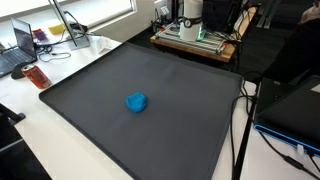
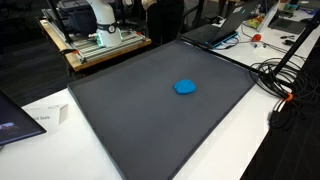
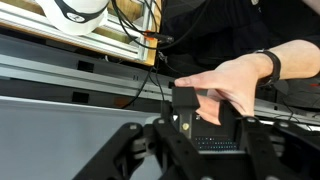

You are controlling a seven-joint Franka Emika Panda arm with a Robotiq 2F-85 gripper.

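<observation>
A crumpled or rounded blue object (image 1: 136,102) lies alone on the dark grey tabletop; exterior view 2 shows the same blue object (image 2: 185,87) with clear surface all around it. In the wrist view my gripper has a gap between its dark fingers. A person's hand (image 3: 235,80) reaches in from the right, its fingertips at or just behind that gap. Whether the hand touches my fingers cannot be made out. Neither exterior view shows the gripper, and the wrist view does not show the blue object.
A red can (image 1: 37,77) stands at the table's left edge, near a laptop (image 1: 25,38) and a white cup (image 1: 98,44). Cables (image 2: 290,85) clutter one side. Most of the dark tabletop (image 1: 190,85) is free.
</observation>
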